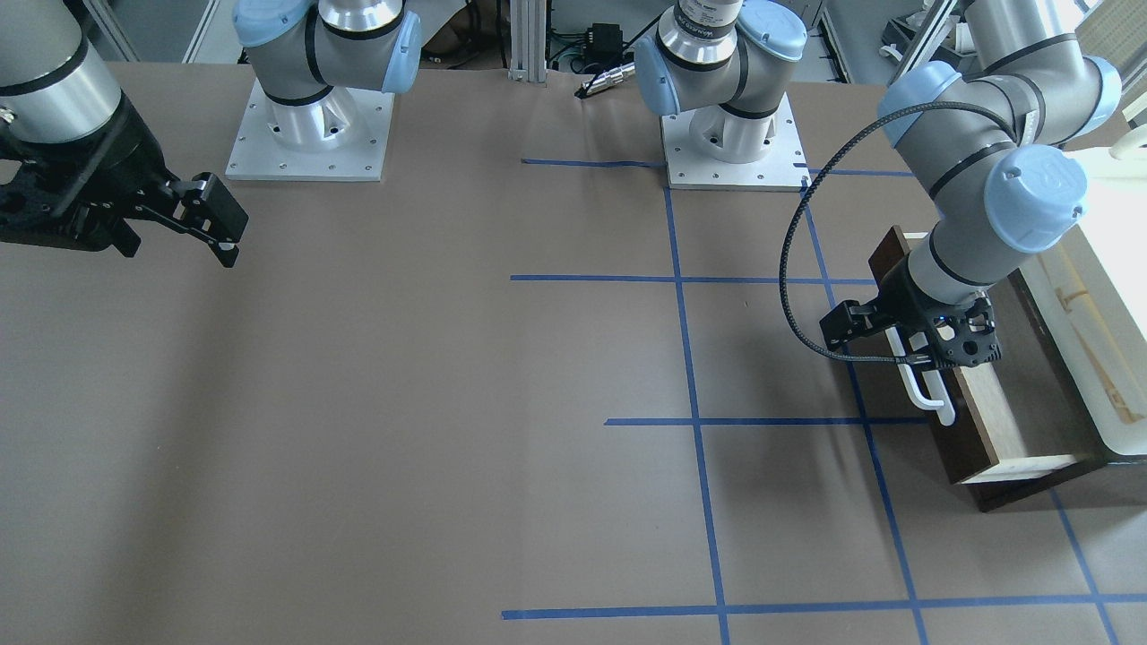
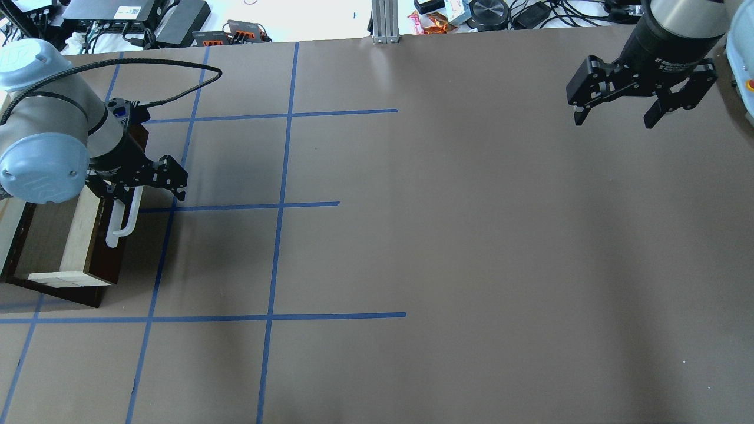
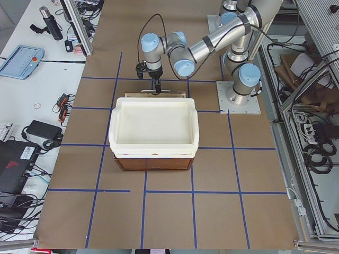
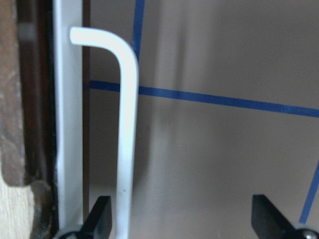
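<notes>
A wooden drawer box (image 1: pixel 1005 473) with a white bar handle (image 1: pixel 930 402) stands at the right of the front view, a white tray (image 3: pixel 153 132) on it in the left view. My gripper (image 2: pixel 145 184) is over the handle, fingers pointing down. In the left wrist view the handle (image 4: pixel 127 129) runs beside the left finger, and the two fingertips (image 4: pixel 266 216) are wide apart, so my gripper is open. The right fingertip stands over bare table, and the lower end of the handle is near the left one.
Another arm's black gripper (image 2: pixel 636 85) hangs at the opposite side. Two further arm bases (image 1: pixel 312 161) stand at the back. The taped table middle (image 2: pixel 424 247) is clear.
</notes>
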